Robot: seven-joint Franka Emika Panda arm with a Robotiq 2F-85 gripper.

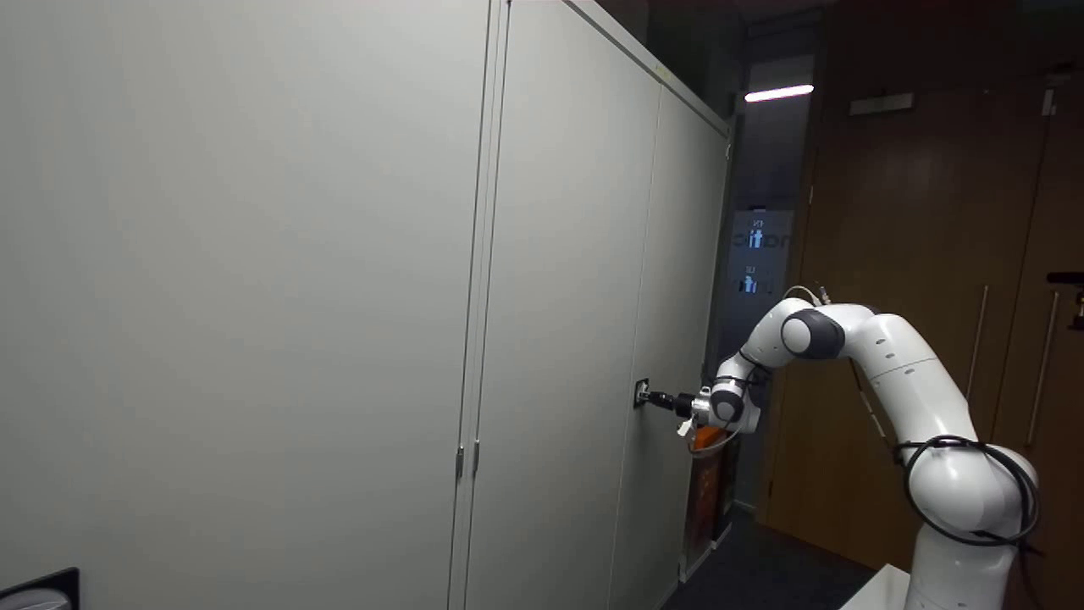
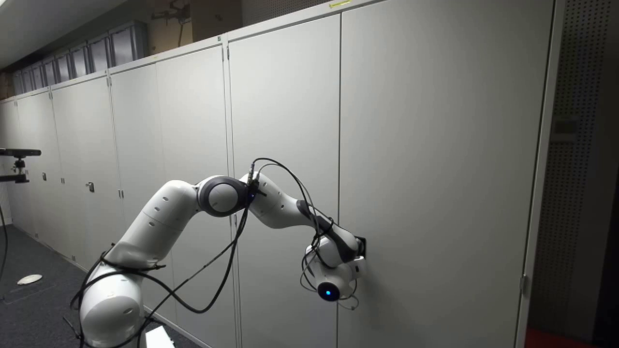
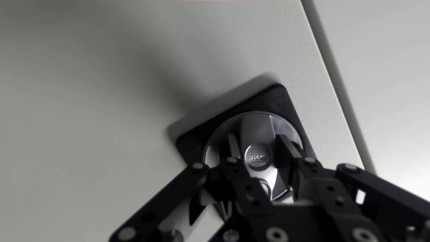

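In the wrist view a grey turn handle (image 3: 257, 131) sits in a round recess on a black square plate (image 3: 272, 101), close to the cabinet door's edge. My gripper is shut on this handle, with one dark finger (image 3: 287, 147) along each side of it. Exterior view 1 shows the gripper (image 1: 649, 396) reaching the plate from the right. The cabinet door (image 2: 441, 151) stands closed, level with the door beside it. From exterior view 2 the arm hides the fingers, and only part of the black plate (image 2: 362, 248) shows.
More closed grey cabinet doors (image 2: 194, 116) run off to the left in exterior view 2. A wooden door (image 1: 904, 234) stands behind the arm. Dark carpet (image 1: 803, 554) lies clear by the cabinet's foot, near the white base (image 1: 880, 590) under the arm.
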